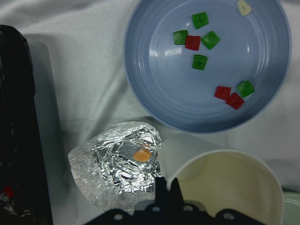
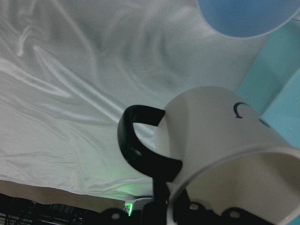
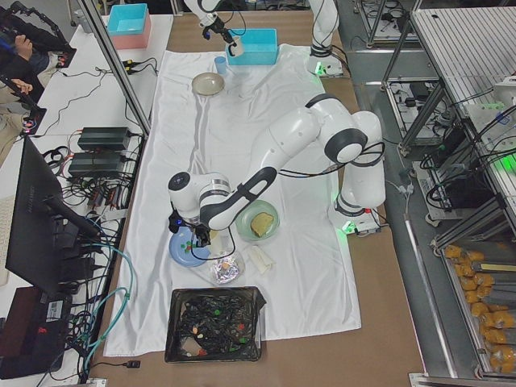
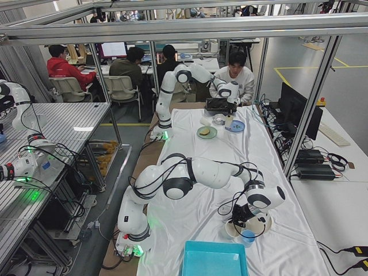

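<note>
My left gripper is shut on a cream cup over the blue plate, which holds several red and green pieces; crumpled foil lies beside it. In the far area, my right gripper is shut on a white mug with a black handle, held near a blue cup and a turquoise tray.
A green plate with a yellow piece, a white cloth item and a black lined bin surround the left gripper. A beige plastic bowl sits at the far end.
</note>
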